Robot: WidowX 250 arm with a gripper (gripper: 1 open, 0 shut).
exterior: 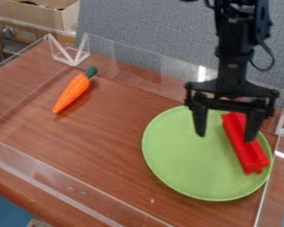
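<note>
My black gripper [225,126] hangs over the upper right of a green plate [186,160], its fingers open around the top end of a long red block [252,156]. The block lies along the plate's right side; its far end is partly hidden by the gripper. An orange carrot [74,90] with a green top lies apart on the wooden surface at the left.
The wooden table [97,151] is clear between carrot and plate. Clear low walls edge it, with a white bracket [67,53] at the back left. A cardboard box [32,13] sits beyond, and a grey textured panel [145,31] stands behind.
</note>
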